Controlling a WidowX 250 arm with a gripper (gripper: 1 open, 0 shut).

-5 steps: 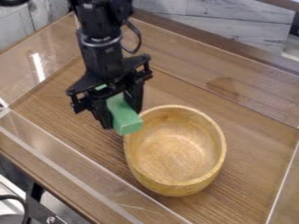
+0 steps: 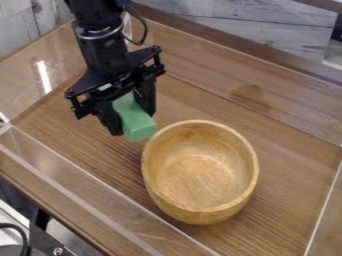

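Observation:
My black gripper (image 2: 115, 100) hangs in the upper left of the camera view, shut on a green block (image 2: 134, 117) held between its dark fingers, tilted, just above and left of a round tan bowl (image 2: 201, 190) in the lower right of the wooden table.
The wooden table (image 2: 254, 90) is clear to the right of the gripper and behind the bowl. A marble-patterned wall (image 2: 281, 30) runs along the back. Pale edging and a black cable lie at the lower left.
The gripper has moved back and slightly left, away from the front of the table, carrying the green block with it. The bowl has stayed in place.

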